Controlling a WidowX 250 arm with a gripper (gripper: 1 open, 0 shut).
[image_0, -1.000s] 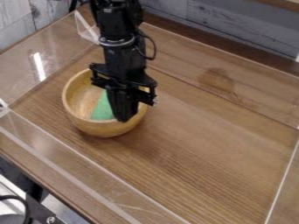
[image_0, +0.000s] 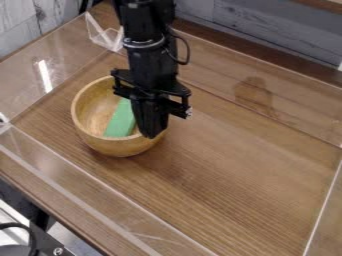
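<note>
My black gripper (image_0: 150, 128) hangs over the right part of a round tan bowl (image_0: 118, 144), its tip low at the bowl's right rim. A green object (image_0: 122, 117) lies inside the bowl, partly hidden behind the gripper. The gripper looks narrow and dark; I cannot make out its fingers clearly or anything between them.
The wooden table (image_0: 241, 180) is bare to the right and in front of the bowl. A white wall edge runs along the back. A dark cable (image_0: 16, 226) shows at the lower left.
The gripper has shifted slightly to the right over the bowl. The bowl and green object look almost unmoved.
</note>
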